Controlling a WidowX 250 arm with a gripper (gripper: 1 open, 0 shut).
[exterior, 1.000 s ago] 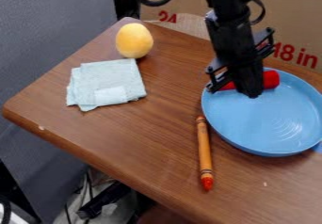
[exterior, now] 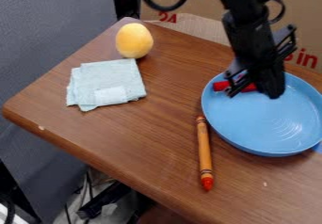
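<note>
My black gripper (exterior: 251, 82) hangs over the back-left part of the blue plate (exterior: 258, 124), in front of a red object (exterior: 221, 85) that is mostly hidden behind it. I cannot tell whether the gripper holds it. An orange crayon with red ends (exterior: 204, 154) lies on the table just left of the plate. A yellow oval object (exterior: 135, 40) and a folded pale cloth (exterior: 104, 83) rest on the left part of the table.
The wooden table's (exterior: 113, 143) left edge drops to a grey surface. A cardboard box (exterior: 297, 40) stands behind the plate. The table's middle and front left are clear.
The arm and gripper have shifted slightly to the right and changed angle above the plate. The crayon, cloth and yellow object have not moved.
</note>
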